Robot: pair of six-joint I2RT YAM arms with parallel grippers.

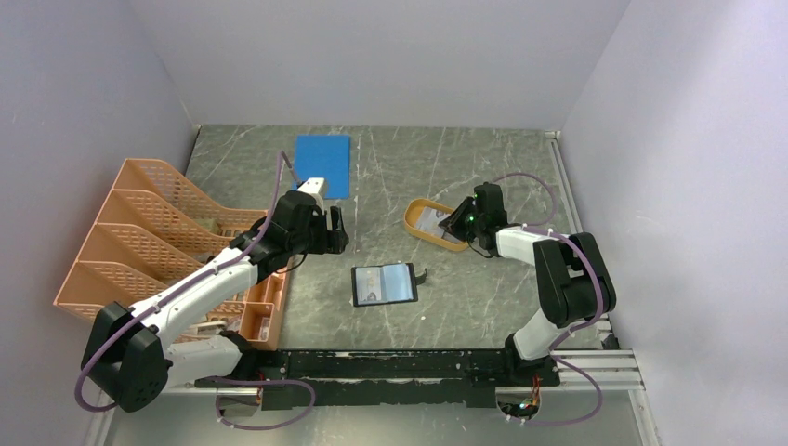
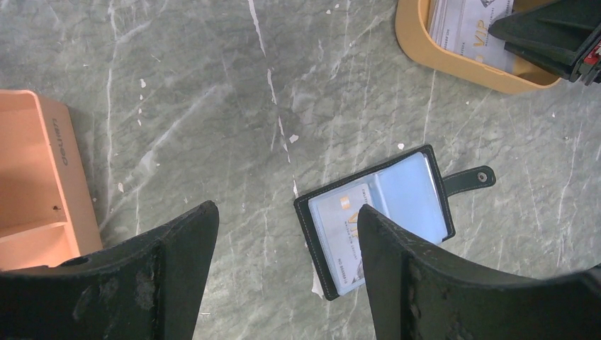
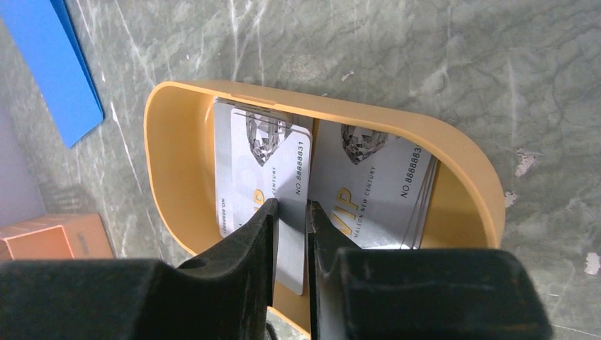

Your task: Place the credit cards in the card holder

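Several silvery cards lie in two stacks inside the tan oval tray (image 1: 410,218). In the right wrist view the topmost card (image 3: 289,159) sits askew on the left stack. Over its right edge, down in the tray, is my right gripper, its fingers a narrow gap apart and part of the card showing in that gap. I cannot make out any grip on it. The black card holder (image 1: 385,284) lies open on the table, a card (image 2: 341,234) in its left sleeve. My left gripper hangs open and empty, left of the holder in the top view.
A tan slotted organizer (image 1: 186,251) fills the left side under the left arm. A flat blue piece (image 1: 322,165) lies at the back. Bare table surrounds the card holder and the tray.
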